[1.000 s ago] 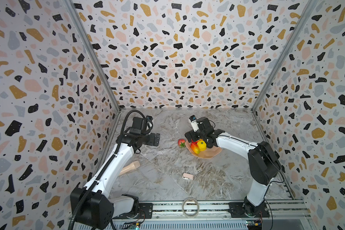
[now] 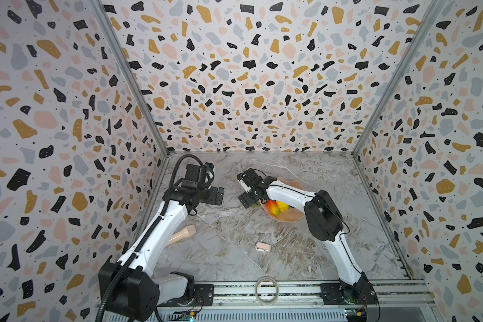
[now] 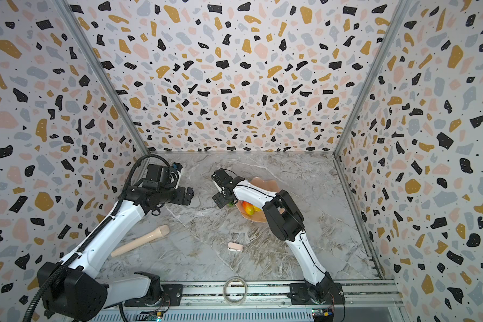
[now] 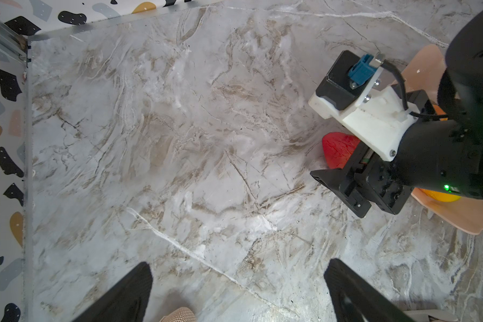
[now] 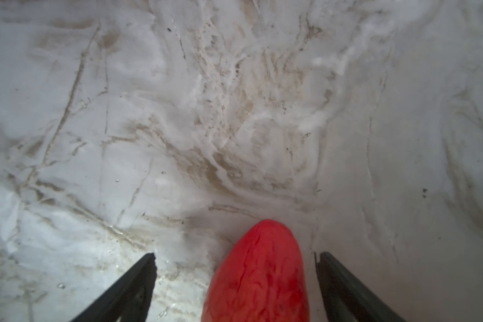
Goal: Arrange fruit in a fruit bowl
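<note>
The peach fruit bowl (image 2: 292,214) holds a yellow fruit (image 2: 283,205) and a red-yellow fruit (image 2: 272,208). A red strawberry (image 4: 335,147) lies on the marble just left of it, mostly hidden by my right gripper (image 2: 247,197) in the top views. In the right wrist view the strawberry (image 5: 257,273) sits between the blurred fingertips, which are apart, with bare marble visible beside it. My left gripper (image 2: 215,196) hangs open over the table's left side, its blurred fingertips far apart in its wrist view with nothing between them.
A beige cylindrical object (image 3: 139,241) lies at the front left, and a small pink object (image 2: 263,247) in front of the bowl. The back of the table is clear. Patterned walls bound the back and sides.
My right arm has swung left from over the bowl, its gripper now over the strawberry. My left arm has stayed put.
</note>
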